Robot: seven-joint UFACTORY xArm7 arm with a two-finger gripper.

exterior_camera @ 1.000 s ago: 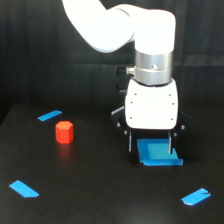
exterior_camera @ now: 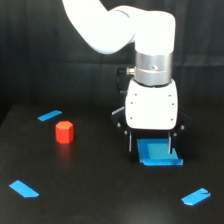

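My gripper (exterior_camera: 150, 147) points down at the right of centre, below the white arm. Its dark fingers are hard to make out against the black background, but they appear spread apart. Directly below and between them lies a blue square object (exterior_camera: 160, 154) on the table. Whether the fingers touch it cannot be told. A small red block (exterior_camera: 64, 132) stands by itself at the left, well clear of the gripper.
Blue strips lie flat on the black table (exterior_camera: 100, 190): one at the back left (exterior_camera: 50, 115), one at the front left (exterior_camera: 24, 189) and one at the front right (exterior_camera: 196, 197). The front middle is bare.
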